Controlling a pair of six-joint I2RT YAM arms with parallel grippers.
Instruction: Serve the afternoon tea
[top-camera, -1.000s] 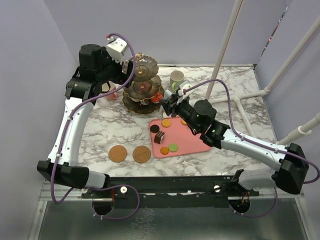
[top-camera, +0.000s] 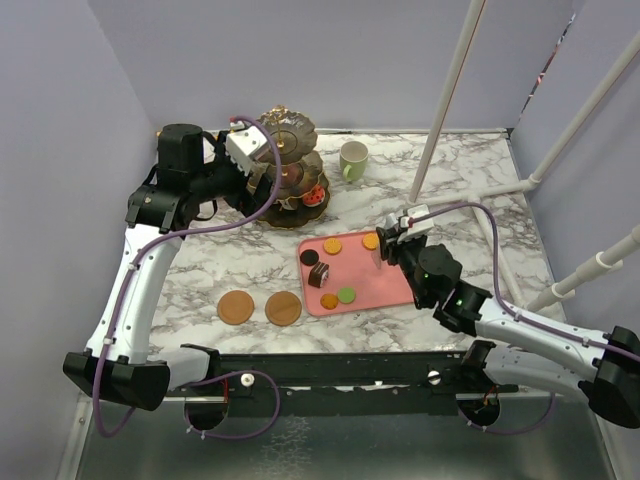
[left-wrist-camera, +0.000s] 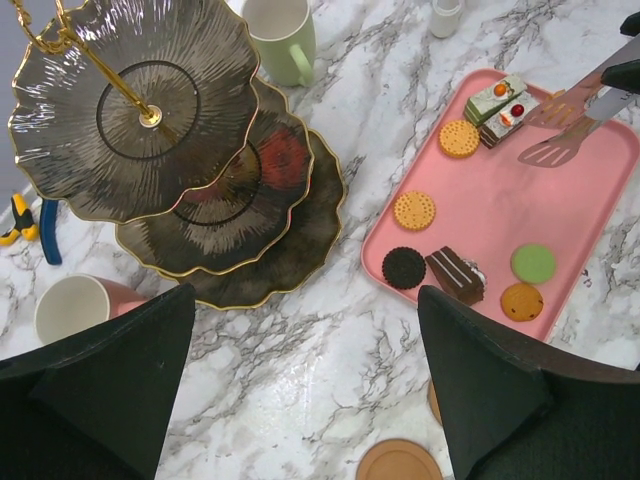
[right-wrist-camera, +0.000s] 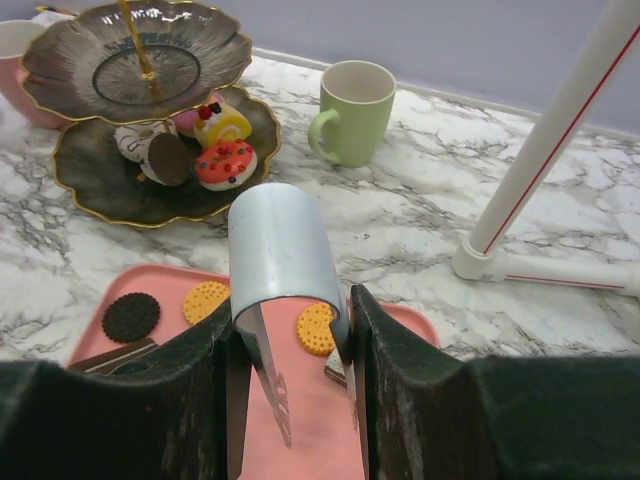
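Observation:
Metal tongs (right-wrist-camera: 278, 240) sit between the fingers of my right gripper, which is closed around them. Their two tips (left-wrist-camera: 551, 150) are spread apart above the pink tray (left-wrist-camera: 440, 150), near two cake slices (left-wrist-camera: 503, 118); nothing shows between the tips. Also on the tray are several round cookies (left-wrist-camera: 414, 211) and a chocolate cake slice (left-wrist-camera: 456, 275). My left gripper is open and empty, close to the tiered stand (left-wrist-camera: 230, 190). In the right wrist view, a red-topped sweet (right-wrist-camera: 226, 165) and other treats rest on a lower tier.
A green mug (top-camera: 353, 160) stands behind the tray, and a pink mug (left-wrist-camera: 75, 310) beside the stand. Two brown discs (top-camera: 236, 307) lie at front left. White pipes (top-camera: 448, 100) rise at the right. Marble in front of the stand is clear.
My right gripper has carried the tongs rightward, from the tray's back left edge to over its right part. The left gripper has come slightly down and right beside the stand.

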